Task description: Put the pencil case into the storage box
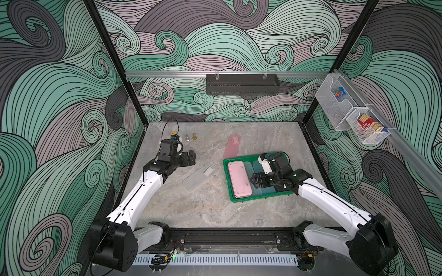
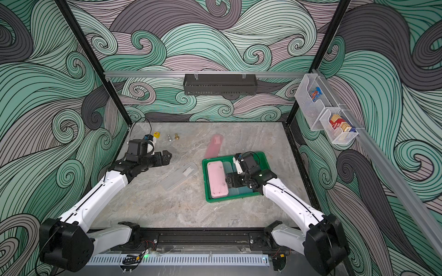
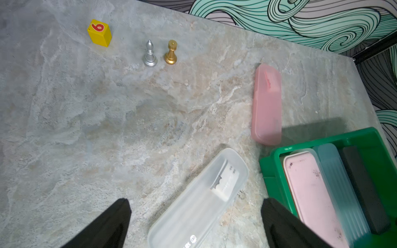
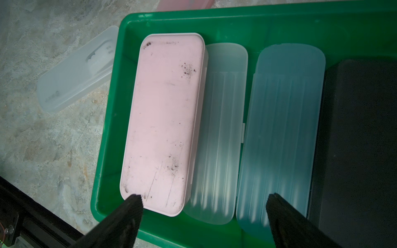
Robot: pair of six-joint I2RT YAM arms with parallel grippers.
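Observation:
The green storage box (image 1: 235, 200) stands right of the table's middle. In the right wrist view it holds a pale pink case (image 4: 163, 119), a clear case (image 4: 219, 136), a teal case (image 4: 281, 136) and a black case (image 4: 359, 148), side by side. Outside it, a clear white pencil case (image 3: 198, 206) lies slanted to its left, and a translucent pink pencil case (image 3: 268, 105) lies behind it. My left gripper (image 1: 190, 158), open and empty, hovers to the left of and beyond the white case. My right gripper (image 1: 257, 179) is open over the box, nothing between its fingers.
A yellow cube (image 3: 99, 33), a silver chess piece (image 3: 149, 54) and a gold one (image 3: 170, 52) stand at the back left. Wire baskets (image 1: 338, 101) hang on the right wall. The table's front left is bare.

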